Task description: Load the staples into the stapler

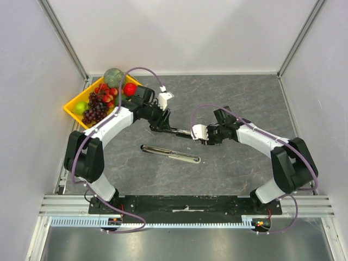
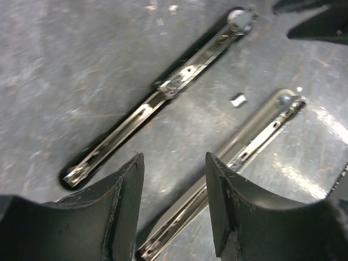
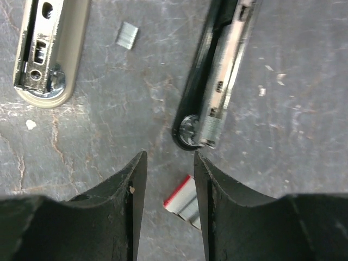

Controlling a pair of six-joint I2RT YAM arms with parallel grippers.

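Observation:
The black stapler (image 1: 176, 131) lies opened out lengthwise on the table, a ridged strip of staples (image 3: 211, 130) visible at the end of its channel. Nearer the front is a beige-and-black stapler (image 1: 185, 157), also opened out. Over the black stapler's left end hangs my left gripper, fingers apart and empty. My right gripper is near the black stapler's right end, its fingers spread with a gap. Below it, a red-edged block of staples (image 3: 182, 197) lies on the table, partly covered by one finger (image 3: 209, 206). A small loose staple strip (image 3: 128, 35) rests between the staplers.
A yellow basket (image 1: 69, 111) of fruit stands at the back left, behind the left arm. White flecks dot the grey table (image 1: 244, 89). Clear surface extends at the back right and along the front. Walls rise on both sides.

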